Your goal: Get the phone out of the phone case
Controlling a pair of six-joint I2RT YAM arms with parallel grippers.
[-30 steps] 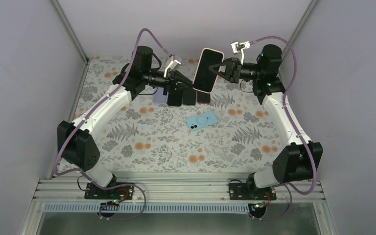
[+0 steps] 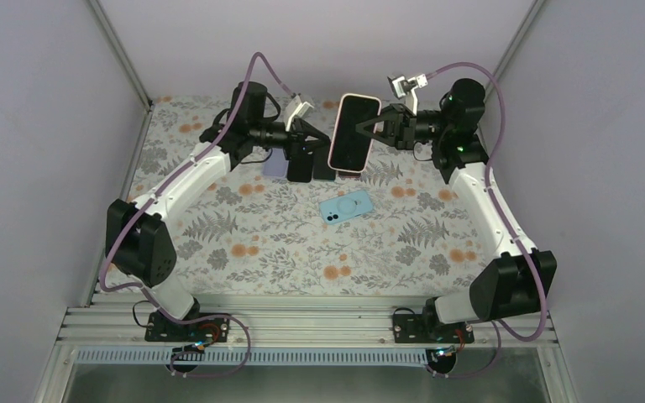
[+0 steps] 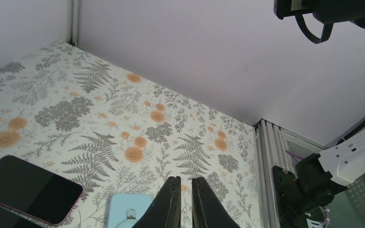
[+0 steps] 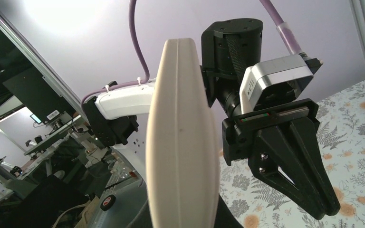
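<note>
In the top view the phone (image 2: 355,133), its dark screen facing up, sits inside a pale case (image 2: 349,95) raised above the table. My right gripper (image 2: 368,128) is shut on the cased phone at its right edge. Close up in the right wrist view, the pale side of the case (image 4: 183,128) covers the fingertips. Just left of the case is my left gripper (image 2: 327,141); in the right wrist view it stands apart from the case. The left wrist view shows its fingers (image 3: 173,204) nearly together with a narrow gap, nothing visible between them.
A light blue phone (image 2: 347,206) lies face down on the floral tabletop (image 2: 285,243). Several dark phones (image 2: 300,168) and a lavender one (image 2: 275,164) lie in a row beneath the grippers. The front of the table is clear.
The left arm has shifted a little; its gripper stays almost in place.
</note>
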